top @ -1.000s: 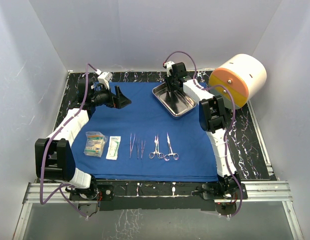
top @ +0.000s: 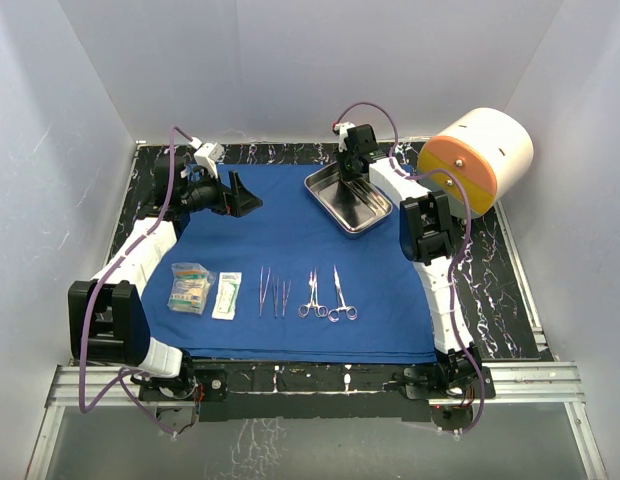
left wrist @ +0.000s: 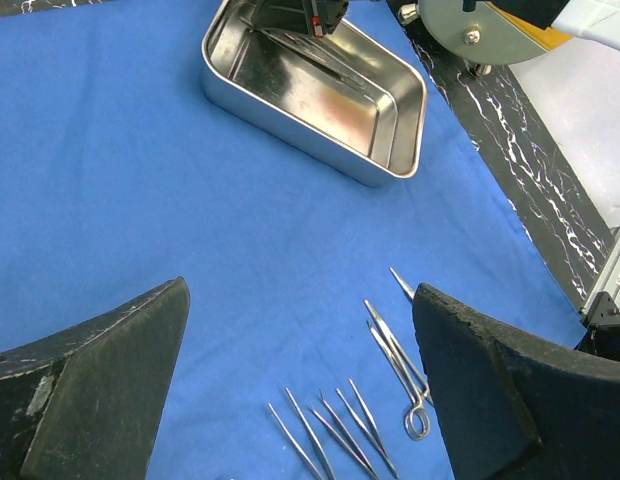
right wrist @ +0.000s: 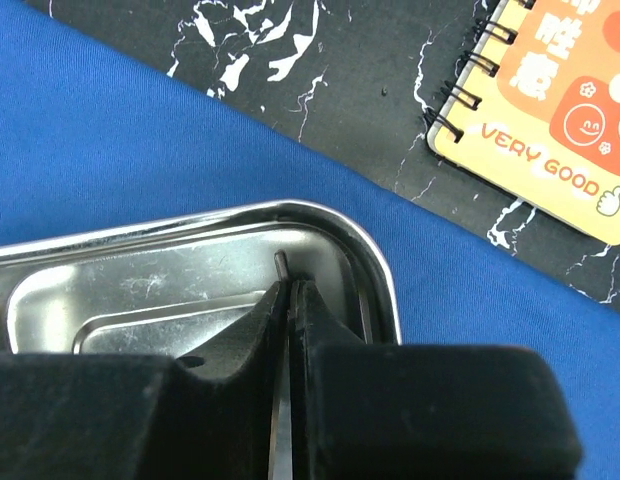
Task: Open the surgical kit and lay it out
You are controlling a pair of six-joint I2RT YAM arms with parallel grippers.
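Note:
The metal tray (top: 355, 229) stands at the back of the blue cloth. A slim metal instrument (left wrist: 308, 55) lies in it. My right gripper reaches down into the tray at one end, its fingertips very close together. The dark tip of the instrument (right wrist: 281, 264) pokes out just past them; whether they grip it is hidden. My left gripper hangs open and empty over the cloth's left side. At the front lie thin tweezers (top: 263, 292), two scissor-like tools (top: 313, 296) (top: 340, 297), a white packet (top: 227, 296) and a clear bag of packets (top: 191, 288).
A white cylinder with an orange and yellow face (top: 482, 155) stands at the back right beside the right arm. A spiral notebook (right wrist: 550, 120) lies on the dark marble behind the tray. The middle of the cloth (top: 260, 235) is bare.
My right gripper has shifted slightly to the right at the tray's back end. The left arm and the tools laid out on the cloth have stayed put.

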